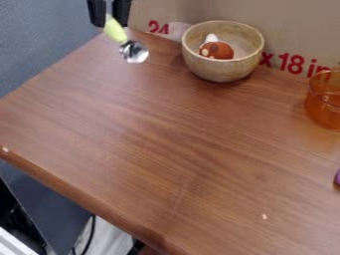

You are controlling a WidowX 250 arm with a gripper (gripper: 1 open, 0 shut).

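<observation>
The black gripper [109, 18] is at the top left, mostly cut off by the frame edge, shut on a utensil [122, 40] with a pale yellow-green handle and a shiny metal head, held above the table's back left. To its right a beige bowl [218, 68] holds a brown round object [218, 51] and something white.
An amber cup [323, 105] stands at the right edge, with a small purple thing below it, cut off. A cardboard sheet backs the wooden table [159, 159]. The middle and front of the table are clear; its left edge drops away.
</observation>
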